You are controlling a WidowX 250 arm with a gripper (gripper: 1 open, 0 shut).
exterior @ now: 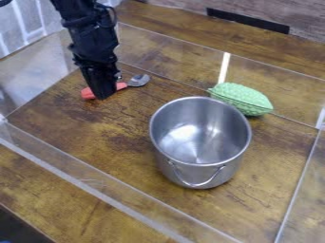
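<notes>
My black gripper [101, 84] is low over a red-handled spoon [137, 82] at the upper left of the camera view, covering the middle of its handle. The spoon's metal bowl points right, and the red end shows at the left. The gripper looks shut; whether it touches the handle I cannot tell. A steel pot [200, 142] stands at the centre right.
A green patterned cushion-like object [240, 98] lies behind the pot at the right. Clear plastic walls edge the wooden work area [95, 157]. The wood left of and in front of the pot is bare.
</notes>
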